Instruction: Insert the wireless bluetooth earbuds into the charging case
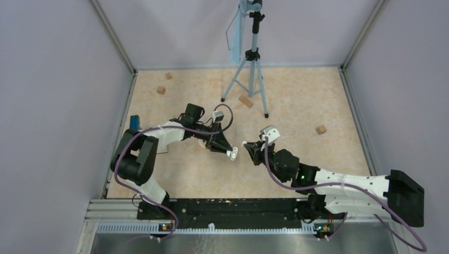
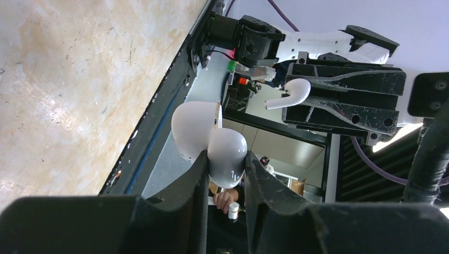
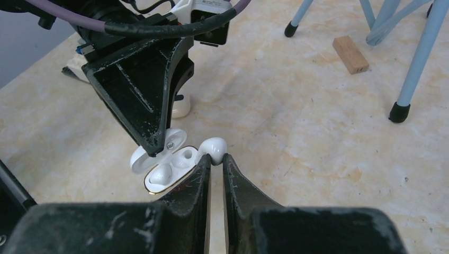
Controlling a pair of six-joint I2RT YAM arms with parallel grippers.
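My left gripper (image 1: 226, 149) is shut on the open white charging case (image 1: 232, 154), raised at mid-table; in the left wrist view its fingertips pinch the case's white lid (image 2: 226, 157). The right wrist view shows the open lid (image 3: 142, 159) and the two wells, the nearer with a white rounded shape in it, the farther apparently empty. My right gripper is shut on a white earbud (image 3: 212, 147), just right of the case. In the left wrist view that earbud (image 2: 296, 92) sits at the right gripper's tips, stem outward.
Wooden blocks (image 1: 245, 101) lie toward the back. A tripod (image 1: 252, 79) stands at the back centre. Flat items (image 1: 134, 122) lie at the far left, partly behind the left arm. A white object (image 3: 181, 107) sits behind the case. The right side is mostly clear.
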